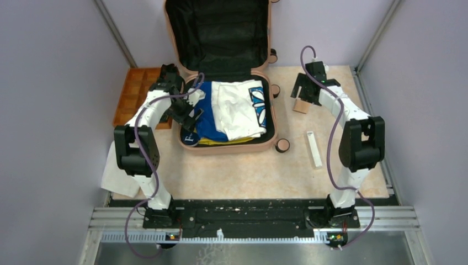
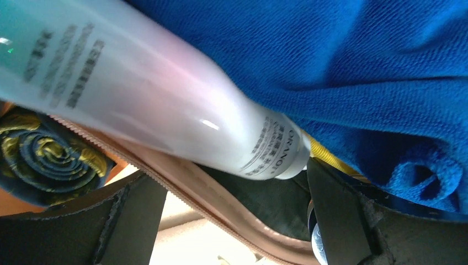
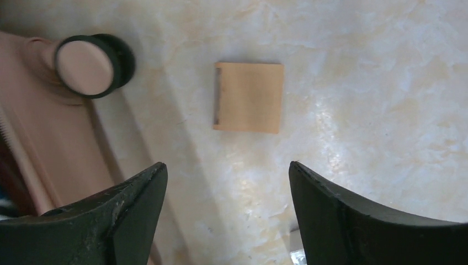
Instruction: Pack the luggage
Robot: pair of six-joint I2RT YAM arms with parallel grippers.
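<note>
The open suitcase (image 1: 259,144) holds folded white (image 1: 234,107), blue and yellow clothes, with a dark round item (image 1: 190,138) at front left. My left gripper (image 1: 190,118) is open over its left side, low above a pale bottle (image 2: 182,105) lying beside blue cloth (image 2: 353,55). My right gripper (image 1: 301,88) is open above a small tan square (image 3: 248,96) on the table, with nothing between its fingers.
An orange tray (image 1: 126,99) with rolled cloth (image 2: 44,154) stands left of the suitcase. A white cloth (image 1: 116,171) lies front left; a long white item (image 1: 314,149) lies on the right table (image 1: 259,176).
</note>
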